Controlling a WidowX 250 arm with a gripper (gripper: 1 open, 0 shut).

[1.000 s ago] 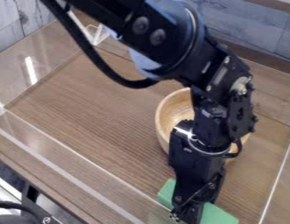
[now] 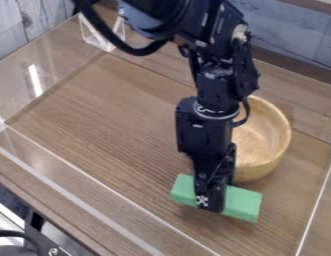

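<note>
My black gripper [image 2: 208,185] is low over the table at the front right, shut on a green rectangular block [image 2: 240,202], which sticks out on both sides of the fingers. A tan round bowl [image 2: 264,142] stands just behind the block, partly hidden by my arm and gripper.
The wooden table [image 2: 94,115] has a wide clear area to the left. Walls or raised edges run along the back and far left. A black cable or object lies at the lower left corner.
The gripper and green block have moved back, away from the front edge, and slightly left, closer to the bowl.
</note>
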